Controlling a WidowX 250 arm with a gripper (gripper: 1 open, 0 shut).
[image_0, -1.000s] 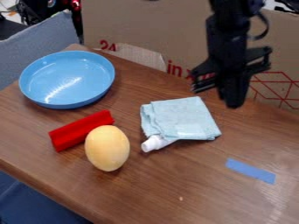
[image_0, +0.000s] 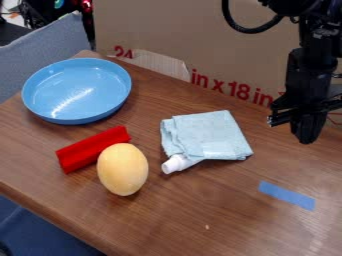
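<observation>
The black gripper (image_0: 305, 122) hangs at the right edge above the wooden table, shut, with nothing visible between its fingers. A folded pale blue cloth (image_0: 203, 134) lies in the middle of the table, over a white tube (image_0: 178, 163) whose end sticks out at the lower left. A red block (image_0: 92, 149) and a yellow oval object (image_0: 123, 169) lie to the left, with a blue plate (image_0: 75, 88) behind them.
A blue strip (image_0: 286, 195) is on the table at the lower right. A cardboard box (image_0: 194, 40) stands along the back. The front middle of the table is clear.
The gripper has moved right, away from above the cloth to the right edge of the view. The objects on the table have not moved.
</observation>
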